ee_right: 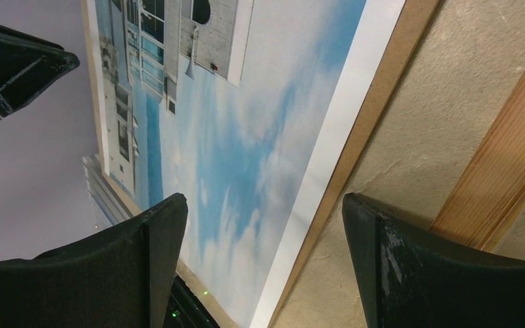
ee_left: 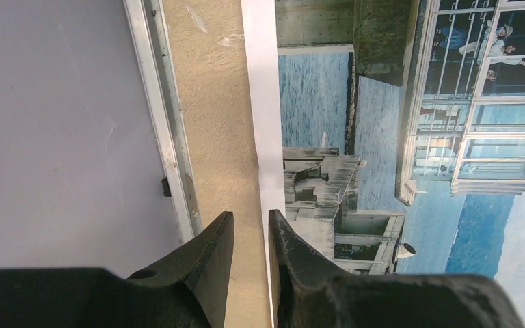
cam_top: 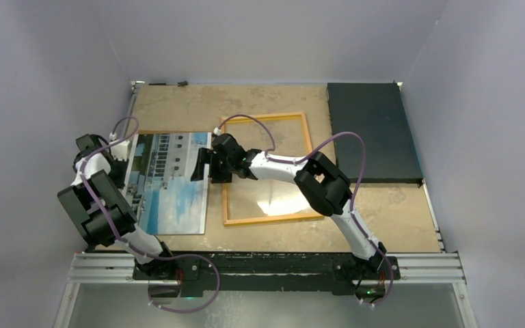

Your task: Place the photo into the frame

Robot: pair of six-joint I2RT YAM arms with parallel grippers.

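The photo [cam_top: 178, 195], a building and blue sky on a board with white margins, lies flat on the table's left half. To its right is the empty wooden frame [cam_top: 305, 130], partly covered by my right arm. In the left wrist view my left gripper is part open at the photo's left margin [ee_left: 263, 102]. One finger is over bare table, the other at the margin; nothing is held. My right gripper is open above the photo's right edge [ee_right: 345, 154], one finger on each side of it. Whether any fingertip touches the board is unclear.
A dark flat panel [cam_top: 372, 133] lies at the back right. Grey walls close in the table [cam_top: 246, 96], with a metal rail [ee_left: 160, 102] just left of the photo. Bare table shows behind the photo and at the front right.
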